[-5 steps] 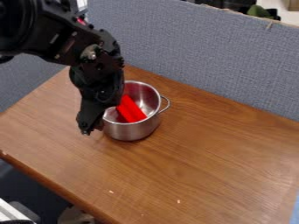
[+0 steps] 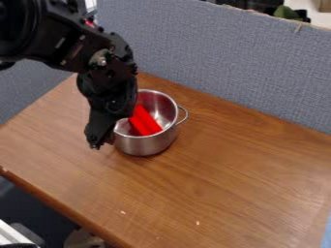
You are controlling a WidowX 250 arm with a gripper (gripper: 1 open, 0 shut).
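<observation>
A steel pot with a wire handle stands on the wooden table at centre left. Inside it lies a red object, partly hidden by the arm. My black gripper hangs at the pot's left side, its fingertips low near the rim and open; whether it touches the pot I cannot tell.
The wooden table is clear to the right and in front. A grey padded wall runs along the back. The table's left front edge drops to a dark area at lower left.
</observation>
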